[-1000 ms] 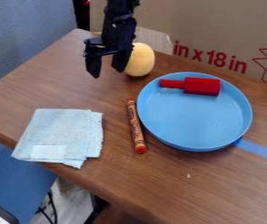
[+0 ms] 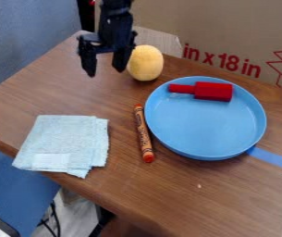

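The black gripper point(image 2: 104, 62) hangs over the back left of the wooden table, open, its fingers apart with nothing seen between them. Just right of it is a round yellow object point(image 2: 146, 63). A blue plate point(image 2: 202, 130) holds a red object with a handle point(image 2: 214, 91) near its back rim. An orange stick point(image 2: 143, 139) lies left of the plate, and a folded pale blue cloth point(image 2: 63, 143) lies at the front left.
A cardboard box point(image 2: 242, 37) stands along the back. Blue tape point(image 2: 274, 160) runs right of the plate. The table's left edge drops to a blue surface. Bare wood lies left of centre and at the front right.
The gripper has shifted slightly left and up, away from the yellow object. The objects on the table look unchanged.
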